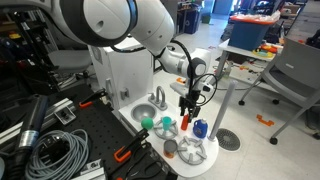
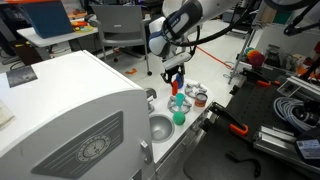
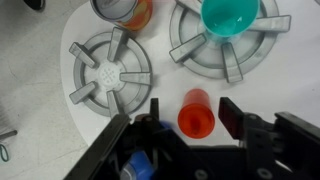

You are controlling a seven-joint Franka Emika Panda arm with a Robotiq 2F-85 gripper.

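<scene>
A slim red bottle stands upright on the white countertop; in exterior view 2 the red bottle is right under the gripper. The wrist view looks down on the red bottle, which lies between the two fingertips with a gap on each side. My gripper is open around or just above it; how far down the fingers reach is unclear. Close by the left finger, partly hidden, is a blue object, seen as a small blue jug with a white cap in exterior view 1.
A teal cup and a can stand near the burners. Beyond them are a green ball and a sink with a faucet. A pale upright post rises beside the counter.
</scene>
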